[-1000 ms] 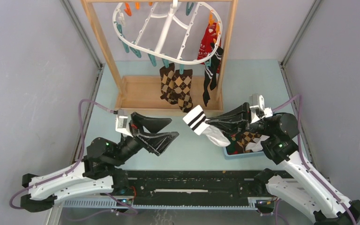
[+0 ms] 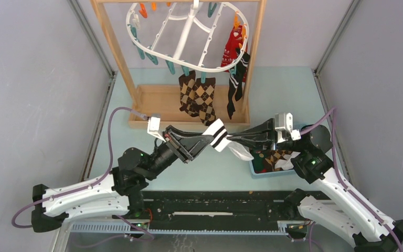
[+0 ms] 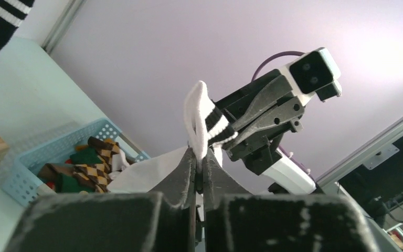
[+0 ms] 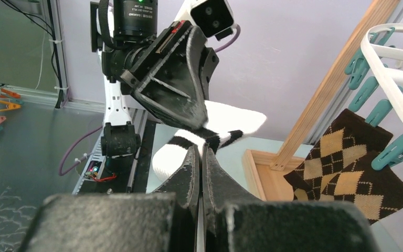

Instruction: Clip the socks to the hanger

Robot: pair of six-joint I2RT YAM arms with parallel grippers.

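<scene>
A white sock with black stripes point(image 2: 216, 127) is stretched between my two grippers above the middle of the table. My left gripper point(image 2: 212, 139) has its fingertips together on the cuff edge; the left wrist view shows white fabric point(image 3: 197, 113) rising from between them. From the other side my right gripper point(image 2: 229, 137) is shut on the same sock near the stripes, its loose toe point(image 2: 240, 151) hanging below. The white round hanger point(image 2: 160, 54) with teal and orange clips is at the back. Two brown argyle socks point(image 2: 205, 97) hang from its front rim.
A red sock point(image 2: 233, 47) and a black striped sock point(image 2: 235, 84) hang at the hanger's right. The blue basket point(image 2: 274, 174) with more socks lies under the right arm. Beneath the hanger is a wooden tray base point(image 2: 155, 98).
My left gripper was wide open and apart from the sock; it has moved right to the cuff and its fingers are closing there. The right gripper has barely moved.
</scene>
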